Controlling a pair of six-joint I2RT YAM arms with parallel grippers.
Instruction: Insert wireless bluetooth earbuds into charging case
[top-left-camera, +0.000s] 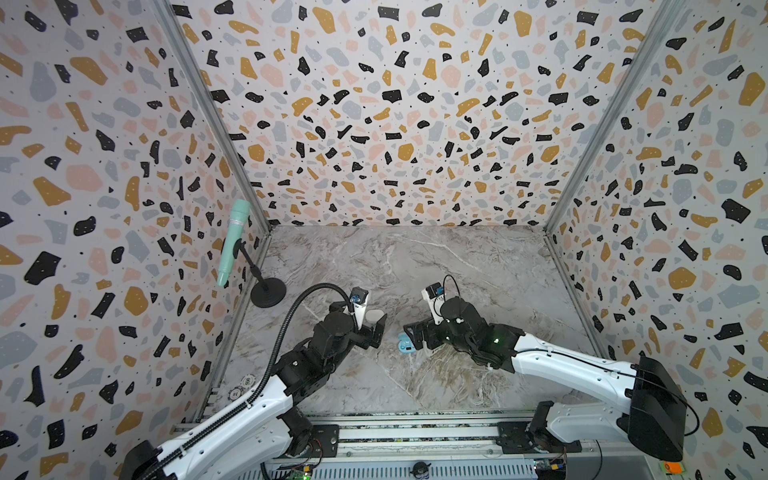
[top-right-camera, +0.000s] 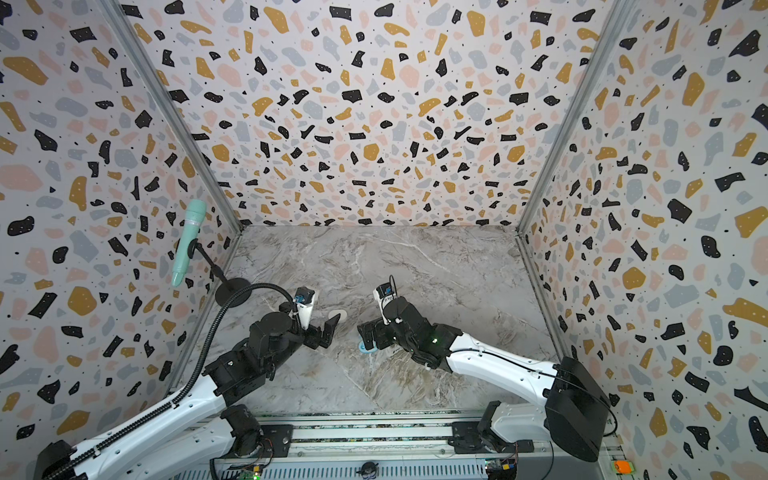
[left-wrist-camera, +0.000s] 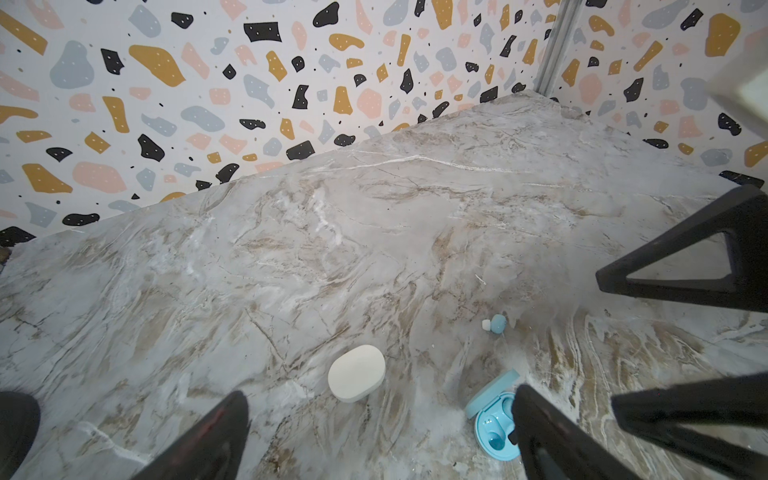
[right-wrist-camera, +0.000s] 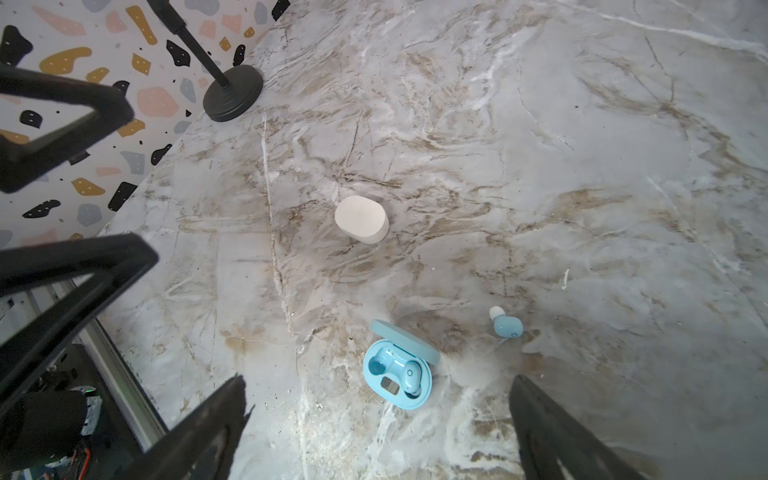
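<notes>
The light-blue charging case (right-wrist-camera: 397, 368) lies lid-up on the marble table, one blue earbud (right-wrist-camera: 412, 377) seated in its right well, the other well empty. A loose blue earbud (right-wrist-camera: 508, 325) with a white tip lies behind and right of the case in the right wrist view. My left gripper (top-left-camera: 372, 332) stands open above the table, left of the case, empty. My right gripper (top-left-camera: 417, 334) is open and raised over the case, empty.
A white oval case (left-wrist-camera: 357, 372) lies left of the blue case. A microphone on a black stand (top-left-camera: 268, 292) stands at the back left. The table's back and right are otherwise clear.
</notes>
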